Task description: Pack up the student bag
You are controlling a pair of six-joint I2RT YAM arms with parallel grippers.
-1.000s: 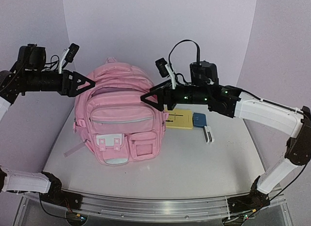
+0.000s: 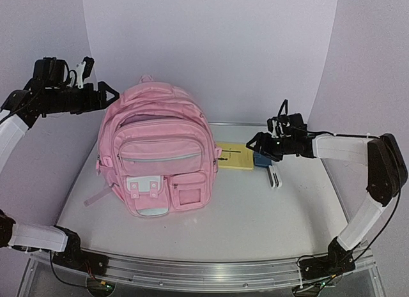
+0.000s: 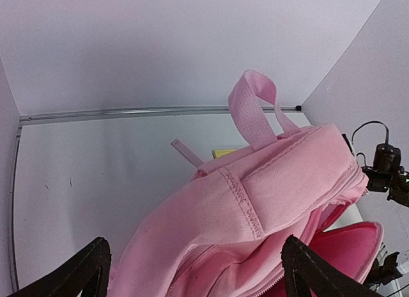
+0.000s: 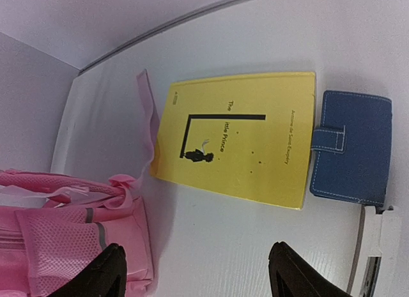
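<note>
The pink backpack [image 2: 163,140] stands upright on the left of the table, its main opening gaping near the top. Its top handle [image 3: 252,115] shows in the left wrist view. My left gripper [image 2: 110,96] is beside the bag's upper left corner, open and holding nothing. Over the items right of the bag is my right gripper [image 2: 255,147], its fingers [image 4: 96,274] spread with nothing between them. In the right wrist view lie a yellow book [image 4: 246,144], "The Little Prince", a dark blue wallet-like case [image 4: 358,147] touching or close to it, and a white box [image 4: 377,252], partly out of frame.
The white tabletop [image 2: 255,220] is clear in front and to the right. Walls enclose the back and both sides. A pink strap [image 2: 97,196] trails from the bag's left side.
The left gripper has shifted slightly; the bag and items stay put.
</note>
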